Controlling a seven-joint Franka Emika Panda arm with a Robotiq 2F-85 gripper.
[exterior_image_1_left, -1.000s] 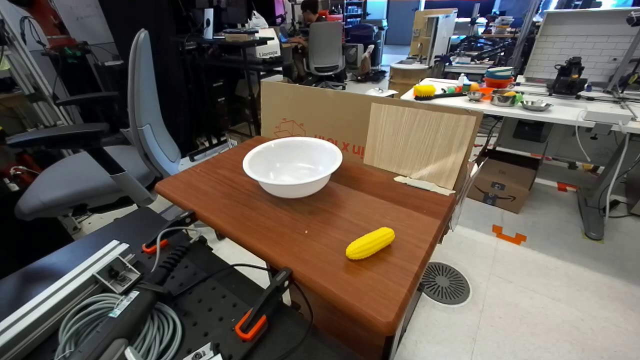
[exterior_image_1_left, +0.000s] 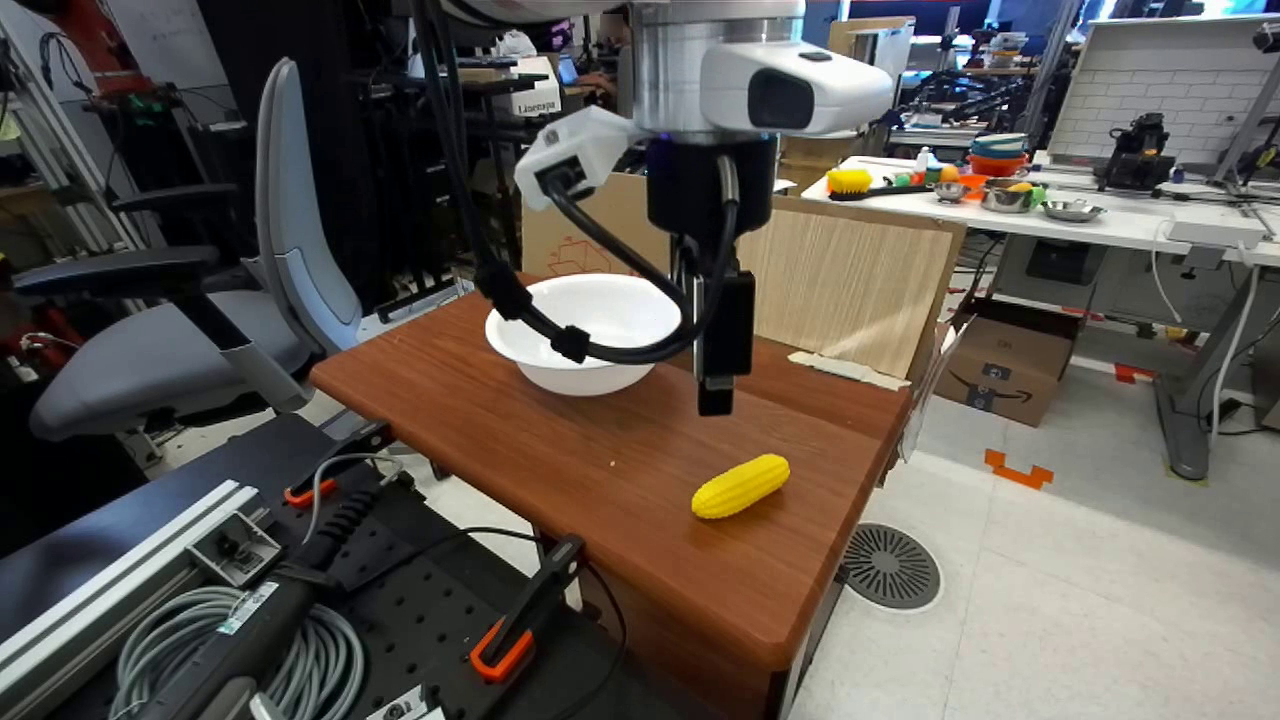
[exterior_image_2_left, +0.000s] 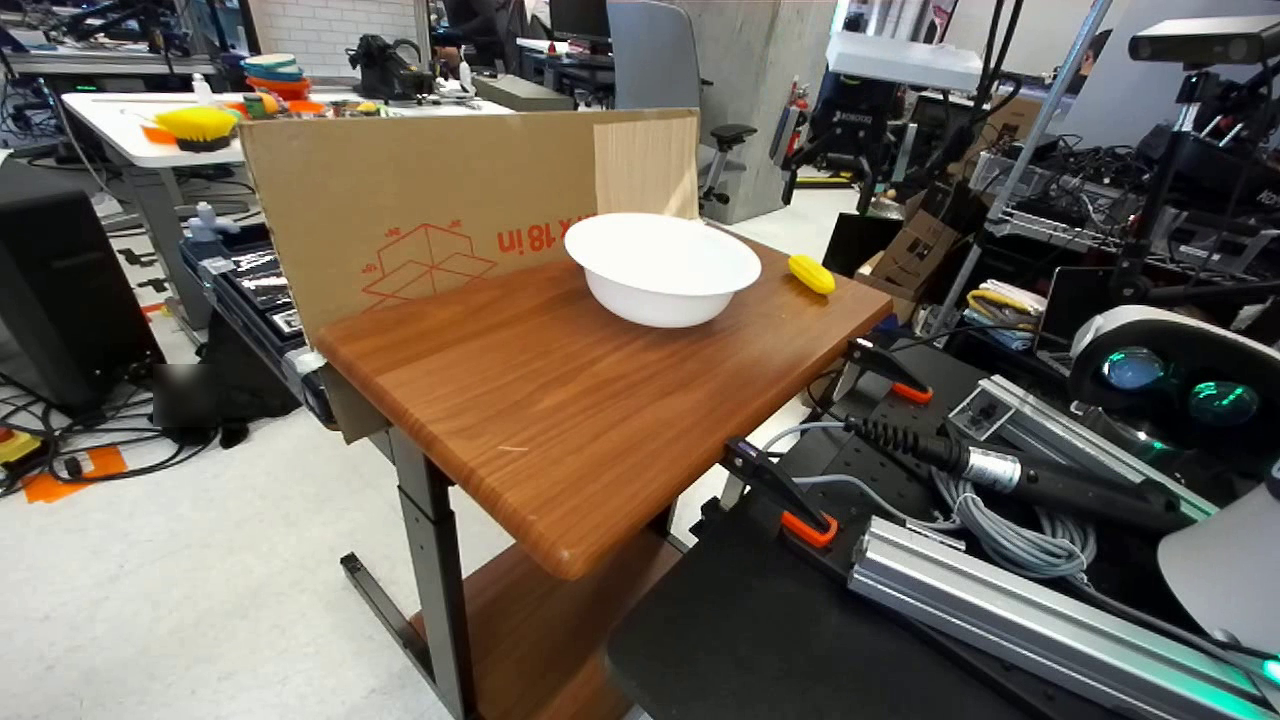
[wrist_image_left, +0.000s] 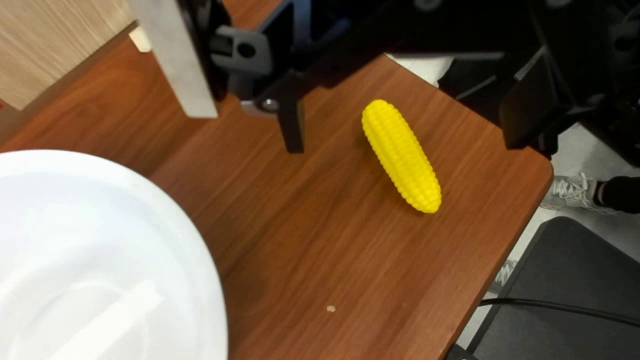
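Observation:
A yellow toy corn cob (exterior_image_1_left: 740, 486) lies alone on the brown wooden table, close to its right end. Farther left on the tabletop stands a white bowl (exterior_image_1_left: 584, 330), and the part of it visible in the wrist view is empty. My gripper (exterior_image_1_left: 715, 402) hangs above the table between bowl and corn in exterior view 1, pointing down. In the wrist view the gripper is open, its two fingers wide apart; the corn (wrist_image_left: 402, 157) shows between them, on the table below. Exterior view 2 shows bowl (exterior_image_2_left: 662, 270) and corn (exterior_image_2_left: 812, 275), and the arm too.
Along the table's back edge stands a cardboard panel (exterior_image_2_left: 420, 204). Black clamps with orange tips (exterior_image_1_left: 504, 648) grip the front edge, beside a black perforated bench carrying cables. The wooden tabletop (exterior_image_2_left: 576, 396) is otherwise bare.
The arm and gripper have come into exterior view 1 from outside it, now over the table. Bowl and corn have not moved.

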